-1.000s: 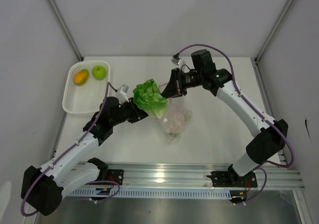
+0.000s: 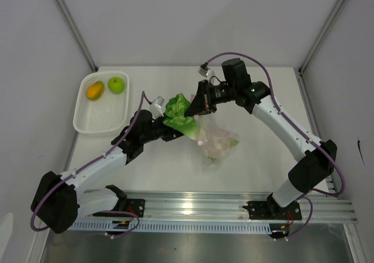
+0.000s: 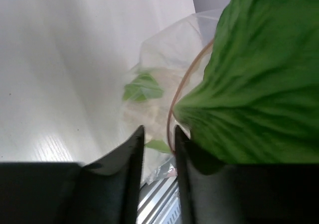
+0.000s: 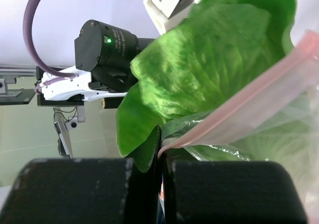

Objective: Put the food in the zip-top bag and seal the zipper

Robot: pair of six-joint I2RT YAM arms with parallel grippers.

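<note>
A green lettuce (image 2: pixel 179 114) (image 4: pixel 204 59) lies at the mouth of the clear zip bag (image 2: pixel 216 140) with its pink zipper edge (image 4: pixel 239 99). My left gripper (image 2: pixel 174 133) is under and against the lettuce; a leaf lies at its fingers, whose hold is unclear in the blurred left wrist view. My right gripper (image 2: pixel 200 104) is shut on the bag's zipper edge, above the lettuce. Pale green items show inside the lower bag.
A white basket (image 2: pixel 100 117) at back left holds a mango (image 2: pixel 95 90) and a green apple (image 2: pixel 116 85). The table is clear around the bag, mainly at front and back.
The left arm has moved right and slightly up in the top view, carrying the lettuce toward the bag, whose lower part has shifted right. The right arm is almost unmoved.
</note>
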